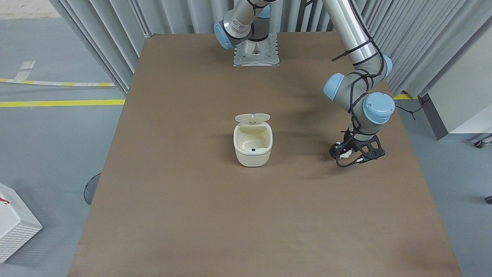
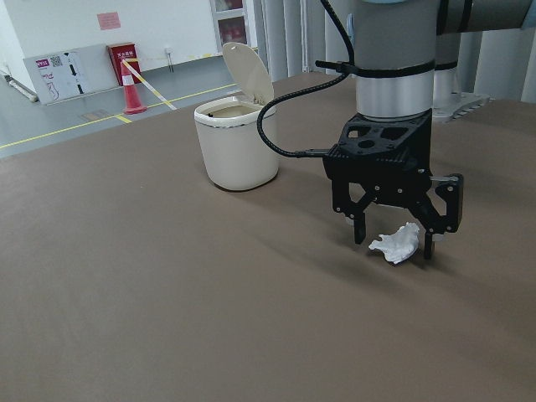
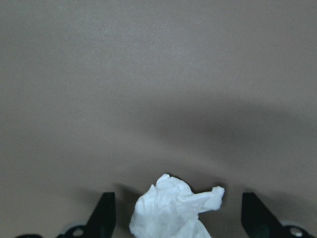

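My gripper [image 2: 394, 249] is open low over the table, with a crumpled white paper [image 2: 398, 243] lying between its fingers on the tabletop. In the wrist view the paper [image 3: 171, 208] sits at the bottom centre, a dark fingertip on either side. In the front view the paper is mostly hidden under the gripper. A small white bin [image 1: 252, 152] with its lid [image 1: 252, 117] raised stands to the left of the gripper, apart from it, its inside visible from the front.
The brown table [image 1: 258, 217] is otherwise clear, with wide free room at the front and left. The robot's base [image 1: 244, 57] is at the back edge. Curtains hang behind and floor shows beyond the table's sides.
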